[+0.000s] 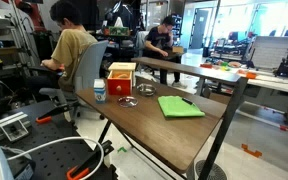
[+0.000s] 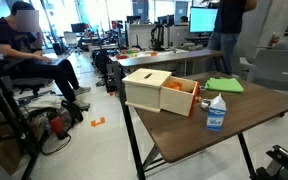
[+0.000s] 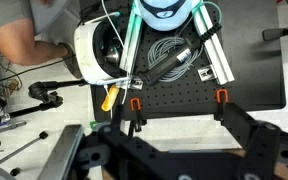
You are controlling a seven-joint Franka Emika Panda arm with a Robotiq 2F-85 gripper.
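Observation:
In the wrist view my gripper is open, its two fingers [image 3: 222,97] wide apart, with nothing held between them. The view looks down past them at a dark perforated mounting plate [image 3: 184,97]. On the wooden table [image 1: 154,133] in exterior view 1 are a small wooden box [image 1: 122,75] with orange and red inside, a white-and-blue container [image 1: 99,90] and a green cloth [image 1: 180,106]. Exterior view 2 shows the box [image 2: 147,92] with its cream top at one side and the container [image 2: 216,113] upright near the table edge.
Metal dishes [image 1: 146,89] lie between box and cloth, and a dark slim item [image 1: 187,100] touches the cloth's edge. A seated person [image 1: 72,45] is close to the table's left. Cables [image 3: 171,45] and metal profiles [image 3: 212,50] lie on the mounting plate. The table's near part is bare.

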